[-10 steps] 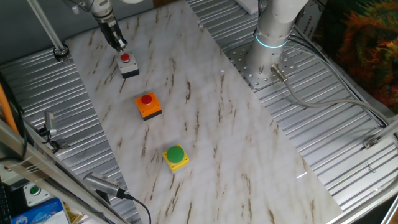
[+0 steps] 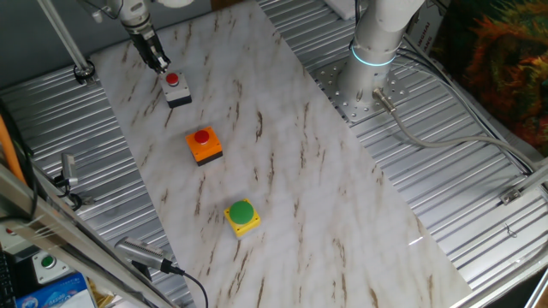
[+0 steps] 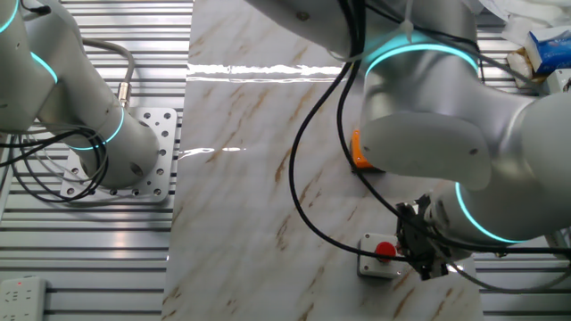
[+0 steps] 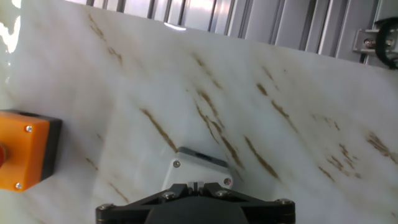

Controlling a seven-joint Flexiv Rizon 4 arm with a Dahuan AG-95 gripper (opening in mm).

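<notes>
A white box with a red button (image 2: 172, 79) stands near the far end of the marble-patterned board. My gripper (image 2: 164, 67) is just beside and above that button, on the side toward the board's far edge. In the wrist view my gripper has its fingers together, nothing showing between them. Part of the white box (image 4: 198, 170) shows beyond the fingers, and its button is hidden there. An orange box (image 2: 205, 149) with a red button sits mid-board. Farther along is a yellow box with a green button (image 2: 241, 212).
The marble board (image 2: 317, 197) is bare on its right side. A robot base (image 2: 364, 85) is bolted beside it on the slatted metal table. A microphone-like device (image 2: 144, 253) with a cable lies at the left edge. Black cables (image 3: 299, 187) hang by the arm.
My gripper has shifted slightly left in exterior view 1, staying close to the white box. The three button boxes have not moved.
</notes>
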